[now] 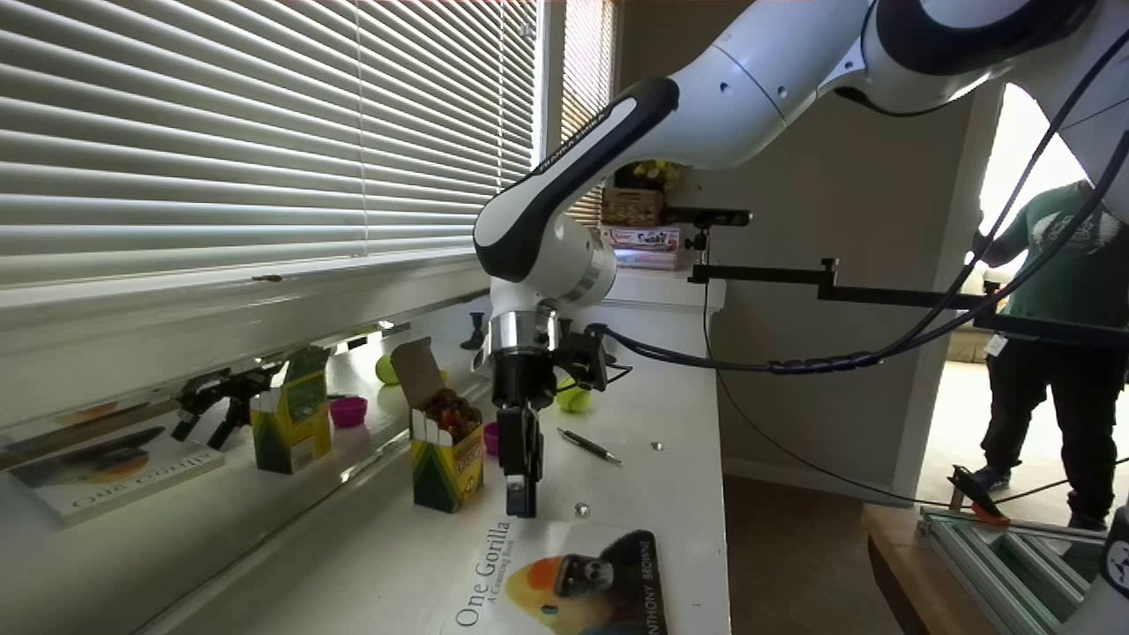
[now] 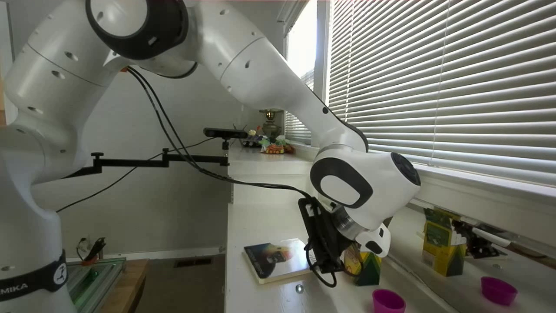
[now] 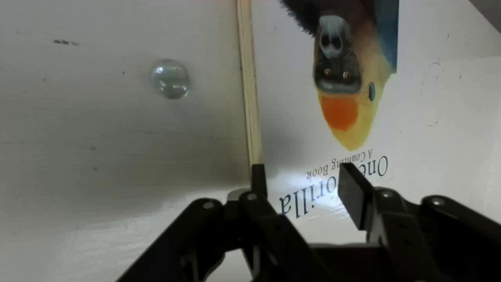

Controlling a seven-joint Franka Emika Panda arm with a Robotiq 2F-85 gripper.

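A picture book titled One Gorilla [image 1: 587, 598] lies flat at the near end of the white counter. The wrist view shows its cover [image 3: 422, 108] and pale page edge [image 3: 249, 84]. My gripper points down at the title end of the book, its fingers part open with a clear gap. One finger [image 3: 258, 181] stands at the page edge, and the other finger [image 3: 354, 197] overlaps the cover's title. Whether either touches the book, I cannot tell. In exterior view 2 the fingertips are hidden behind the arm and camera.
An open crayon box [image 1: 447, 466] with reddish-brown contents stands close beside the gripper. A clear glass bead [image 3: 170, 79], a pen [image 1: 589, 445], a magenta cup [image 2: 388, 301] and a tennis ball [image 1: 572, 398] are on the counter. A reflective panel lines the window side.
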